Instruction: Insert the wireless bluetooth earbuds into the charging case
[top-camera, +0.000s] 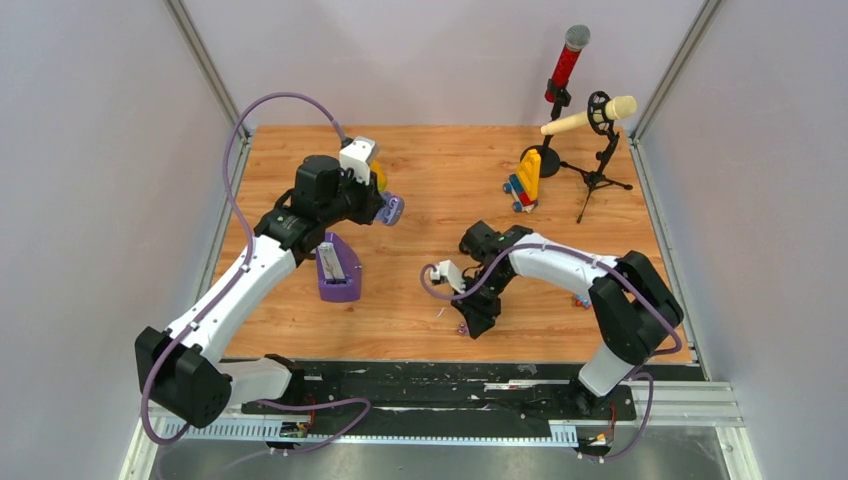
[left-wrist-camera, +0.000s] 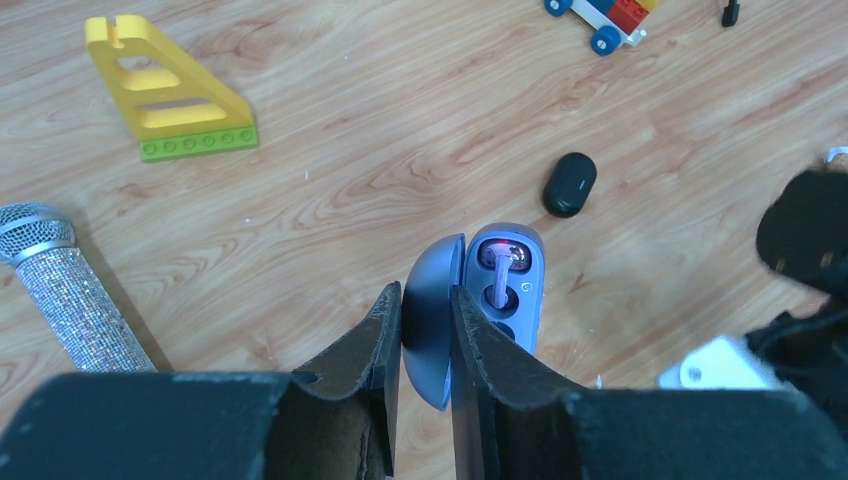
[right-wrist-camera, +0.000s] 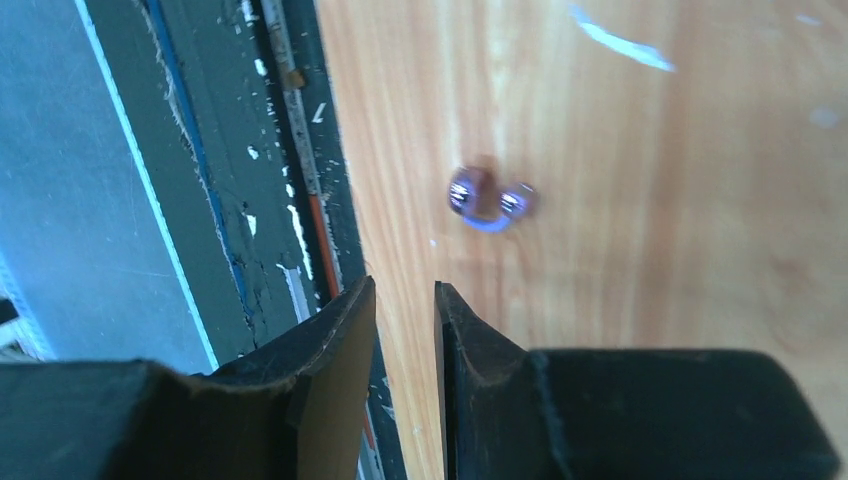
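Note:
In the left wrist view my left gripper is shut on the lid of the blue-purple charging case (left-wrist-camera: 518, 263), which is open. One purple earbud (left-wrist-camera: 502, 272) is in the case's upper socket area; whether it is fully seated I cannot tell. A lower hollow in the case looks empty. Another shiny purple earbud (right-wrist-camera: 487, 222) lies on the table near its front edge. My right gripper is above the table close to that earbud, part open, nothing between its fingertips.
A purple box (top-camera: 340, 288) stands under the left forearm. A small black capsule (left-wrist-camera: 570, 184), a silver microphone (left-wrist-camera: 88, 310) and a yellow-green toy piece (left-wrist-camera: 185, 105) lie on the table. Stands with a red tube (top-camera: 566, 72) are at the back right. Bare wood surrounds the loose earbud.

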